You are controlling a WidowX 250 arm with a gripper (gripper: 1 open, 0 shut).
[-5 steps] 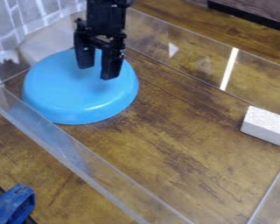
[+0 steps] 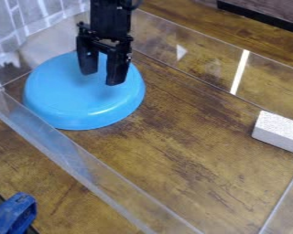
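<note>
A black gripper point(image 2: 103, 57) reaches down from the top of the camera view over a blue round object point(image 2: 63, 99), like a lid or disc, at the left. The gripper's two fingers stand apart above the disc's upper part, with blue showing between them, so it is open. Whether the fingertips touch the disc cannot be told.
A white block point(image 2: 281, 131) lies at the right edge. A blue item point(image 2: 10, 216) is at the lower left. Clear plastic walls run along the sides of the wooden surface point(image 2: 198, 155), whose middle is bare. A pale cloth-like shape is at the upper left.
The gripper has shifted very slightly, its fingers hanging a little differently over the blue disc. The other things have not moved.
</note>
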